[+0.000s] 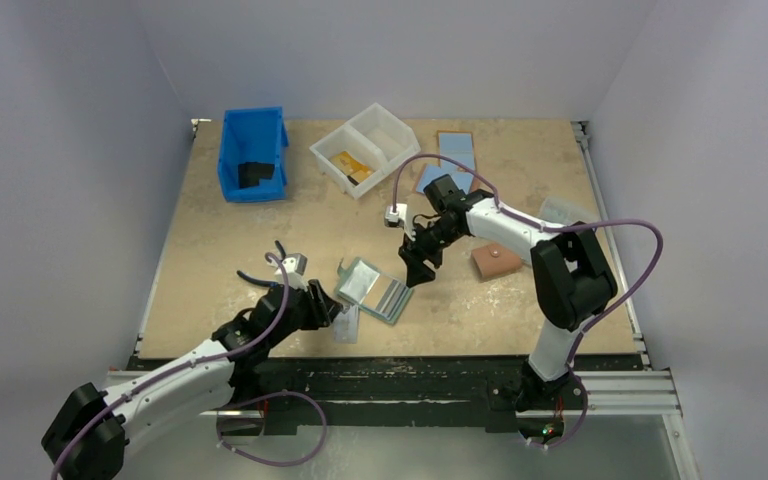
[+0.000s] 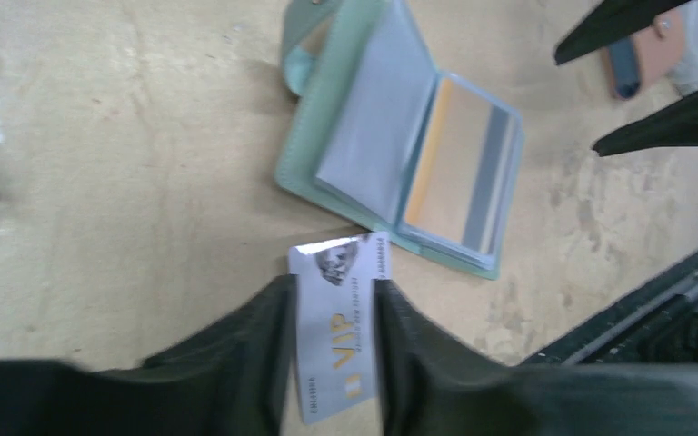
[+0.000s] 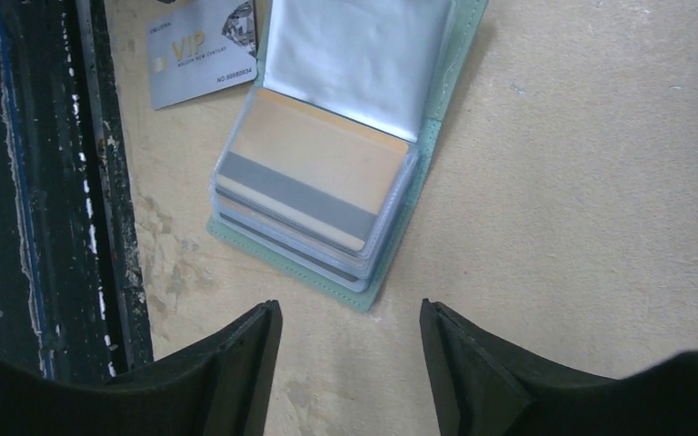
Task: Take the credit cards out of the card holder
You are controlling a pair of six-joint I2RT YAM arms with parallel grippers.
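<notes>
The teal card holder lies open on the table, with cards visible in its clear sleeves. A silver VIP card lies flat outside it, beside its left end. My left gripper is parted above this card, with nothing held that I can see. My right gripper stands open just off the holder's edge, to its right in the top view, with bare table between its fingers.
A blue bin and a white divided container stand at the back. A brown wallet lies right; dark-handled pliers lie left. Blue items lie at the back right.
</notes>
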